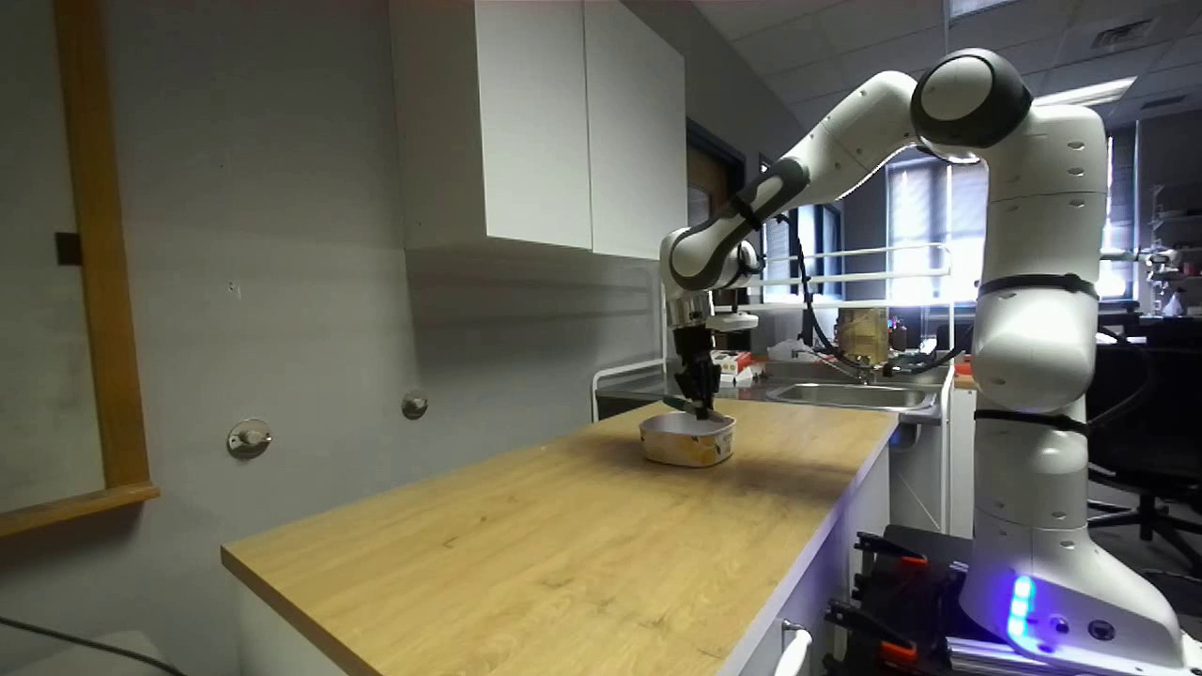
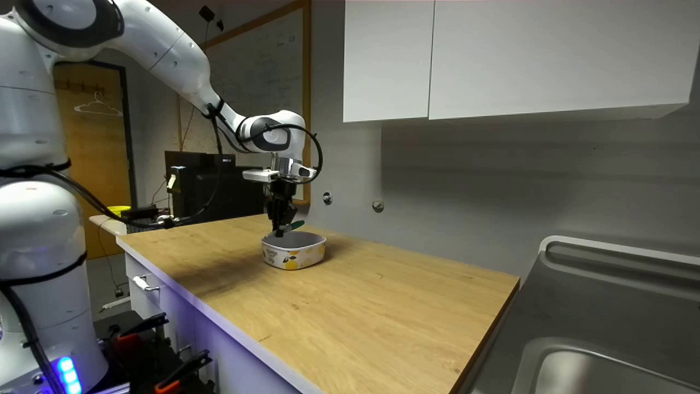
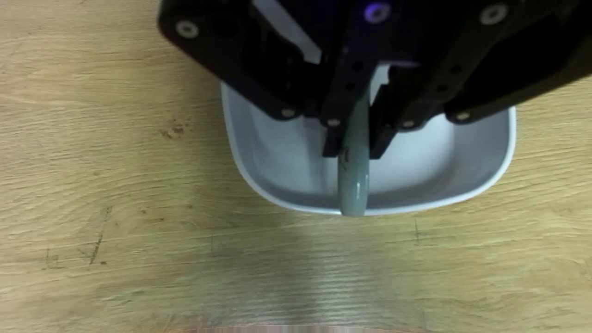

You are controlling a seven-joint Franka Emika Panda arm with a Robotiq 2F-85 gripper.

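Note:
In the wrist view my gripper is shut on a smooth grey-green handle, whose rounded end reaches over the rim of a container. What the handle belongs to is hidden behind the fingers. Under it stands the container, an open, pale-lined tub with a yellow print on its outer wall. From exterior view 2 the gripper points down over the tub's near-left side, its tips about level with the rim. The green handle sticks out slantwise to the right there.
Apart from the tub, the wooden counter is bare. A white wall cabinet hangs above its wall side. Past the counter's far end lies a steel sink.

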